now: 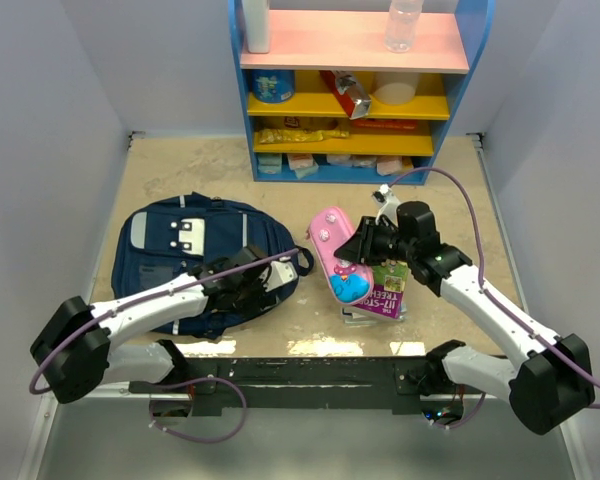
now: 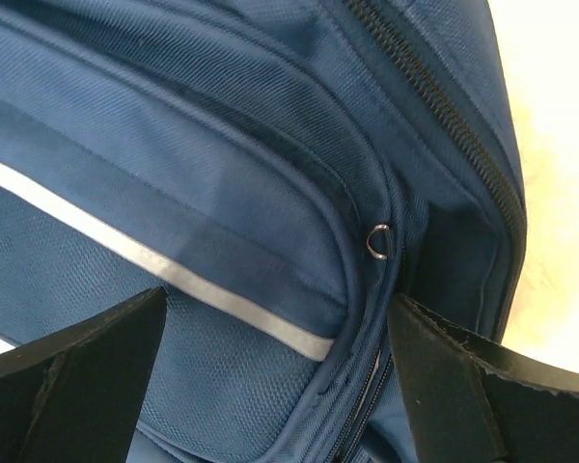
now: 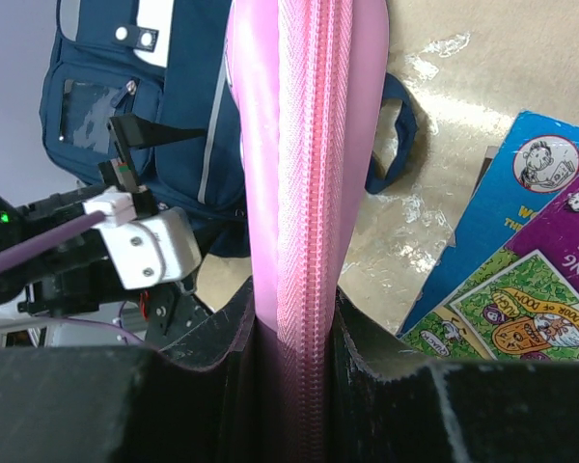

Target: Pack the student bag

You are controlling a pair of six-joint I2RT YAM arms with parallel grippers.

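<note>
A navy student bag [image 1: 165, 262] lies flat on the left of the table. Low over its right part is my left gripper [image 1: 248, 295]. In the left wrist view its fingers [image 2: 87, 386] stand wide apart, with the bag's blue cloth [image 2: 241, 241], a grey stripe and a zipper [image 2: 434, 87] below and between them. Whether they touch the cloth I cannot tell. My right gripper is shut on a pink pencil case [image 1: 332, 235], held in the air at the middle of the table. The case fills the centre of the right wrist view.
Several books [image 1: 382, 295] lie beneath and right of the pencil case. A blue shelf with yellow boards [image 1: 345, 140] holds snacks and containers at the back. Bare table [image 1: 150, 170] shows behind the bag.
</note>
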